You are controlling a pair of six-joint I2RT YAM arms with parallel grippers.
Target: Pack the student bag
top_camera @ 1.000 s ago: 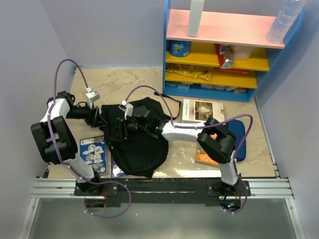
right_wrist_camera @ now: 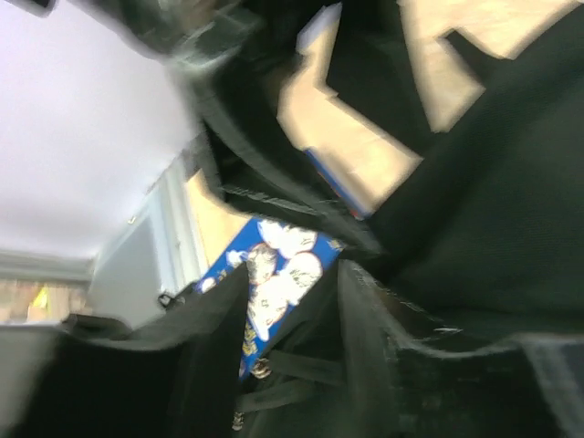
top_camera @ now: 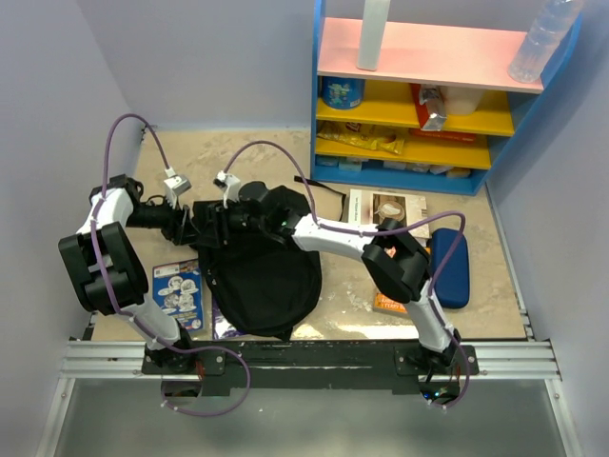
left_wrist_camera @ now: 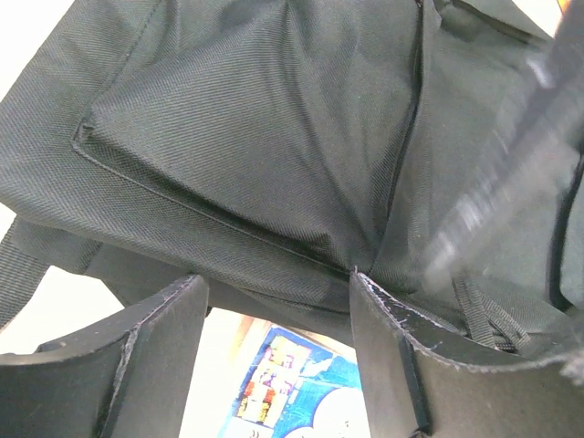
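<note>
The black bag (top_camera: 262, 286) lies open-side unclear in the middle of the table; in the left wrist view its fabric (left_wrist_camera: 228, 164) fills most of the frame. My left gripper (top_camera: 186, 228) is at the bag's top-left edge, its fingers apart below the fabric (left_wrist_camera: 270, 301). My right gripper (top_camera: 217, 221) is beside it over that same edge, fingers apart in the blurred right wrist view (right_wrist_camera: 292, 283). A blue booklet (top_camera: 176, 295) lies left of the bag, partly visible beneath in both wrist views.
A book (top_camera: 390, 205), an orange book (top_camera: 385, 300) and a blue case (top_camera: 457, 271) lie to the right. A shelf unit (top_camera: 419, 86) with packets and bottles stands at the back right.
My right gripper has moved up and left toward the left gripper at the bag's upper-left edge. The left arm looks unchanged.
</note>
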